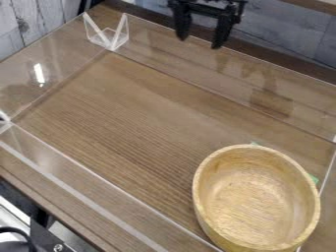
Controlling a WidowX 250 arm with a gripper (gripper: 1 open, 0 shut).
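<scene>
My gripper [202,22] is at the top edge of the camera view, over the back of the wooden table, dark and small, mostly cropped by the frame. Whether it is open or shut is unclear. A large pale yellow bowl [256,175] sits at the front right of the table.
A clear plastic V-shaped object [108,33] stands at the back left. A small pale green item [309,178] is partly hidden behind the bowl. The middle of the table is clear.
</scene>
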